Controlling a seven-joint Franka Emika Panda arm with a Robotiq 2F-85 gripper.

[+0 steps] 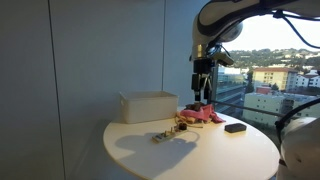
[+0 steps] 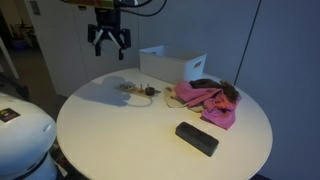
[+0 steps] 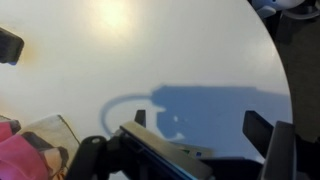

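Note:
High above the table, my gripper hangs open, its two fingers well apart with no object held between them. In the wrist view the gripper also shows widely parted fingers. Below, on the tabletop, lies a small light-coloured strip with a dark round piece close by. A pink cloth bundle, mixed with brown and tan, rests to its right. Nearer the front is a black oblong block, lying apart from the cloth. The wrist view catches only part of the block and cloth.
A pale open bin stands at the back of the table, by the grey wall; its inside is mostly hidden. The round table's front and left surface is bare. A window lies beyond the arm in exterior view 1.

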